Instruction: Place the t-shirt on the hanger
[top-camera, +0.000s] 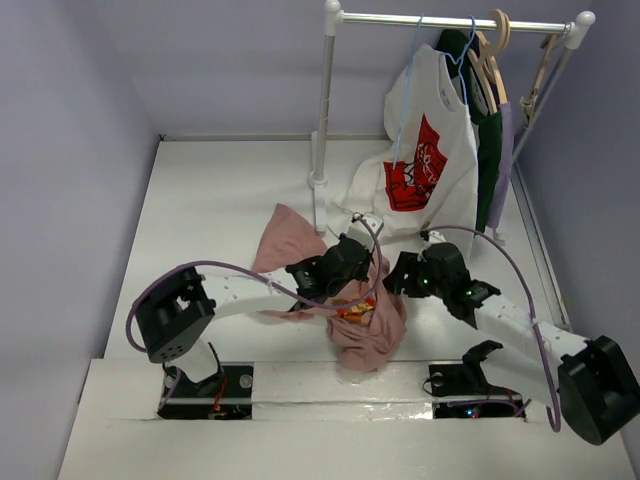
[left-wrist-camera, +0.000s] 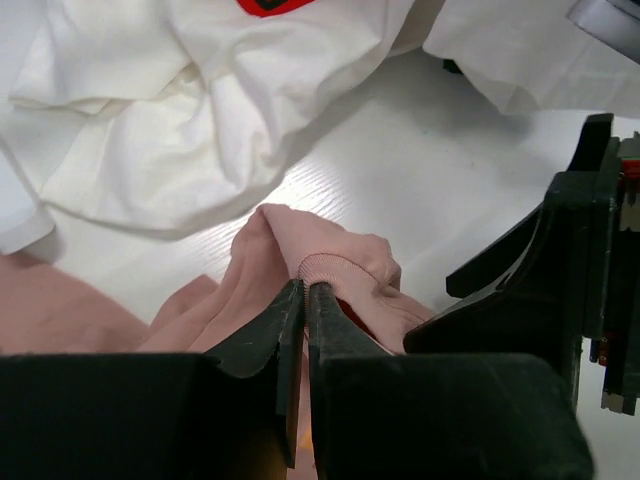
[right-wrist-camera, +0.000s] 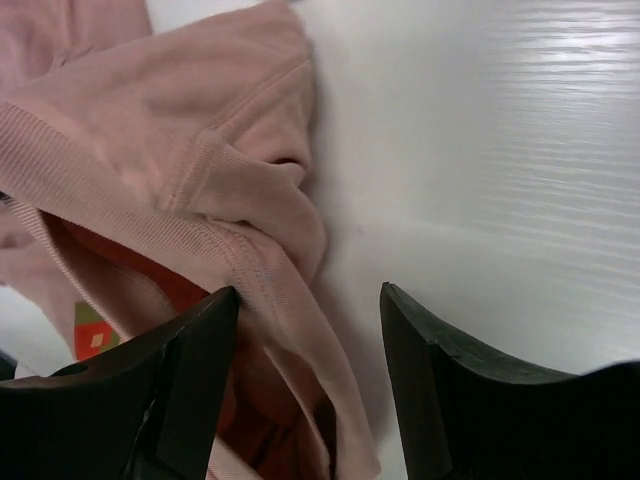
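Note:
A crumpled pink t-shirt (top-camera: 285, 240) with a red and yellow print lies on the white table. My left gripper is shut on a thin fold at its ribbed neckline, which is drawn up to the fingertips. My right gripper stands open close by on the right, and the ribbed edge (right-wrist-camera: 290, 325) of the shirt passes between or just beneath its fingers. In the top view the left arm covers part of the shirt. Wooden hangers (top-camera: 501, 32) are on the rack, among hung garments; no loose hanger shows.
A rack bar (top-camera: 440, 19) spans the back. From it hang a white shirt (top-camera: 445, 150) with a red print, a green garment (top-camera: 489, 165) and a purple one (top-camera: 502, 180). The rack's foot (top-camera: 319, 205) stands just behind the pink shirt. Table at the left is bare.

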